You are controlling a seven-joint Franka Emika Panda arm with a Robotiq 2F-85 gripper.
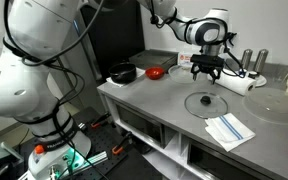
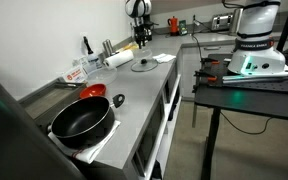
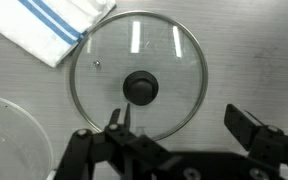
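Note:
A round glass lid (image 1: 193, 107) with a black knob (image 1: 206, 101) lies flat on the grey counter. Above and behind it in exterior view 1 hovers my gripper (image 1: 209, 74), open and empty. Looking down in the wrist view, the lid's knob (image 3: 140, 88) shows left of the middle, slightly beyond my spread fingers (image 3: 241, 122). The lid touches nothing of mine. A white towel with blue stripes (image 3: 46, 24) lies beside the lid. In exterior view 2 a black pan (image 2: 84, 121) stands on a white cloth at the near end of the counter.
A red bowl (image 1: 154, 73) and a clear bowl (image 1: 180, 73) stand towards the back. A white paper roll (image 1: 235, 84) lies at the rear edge, near a large clear round item (image 1: 274, 106). Bare counter separates the pan from the lid.

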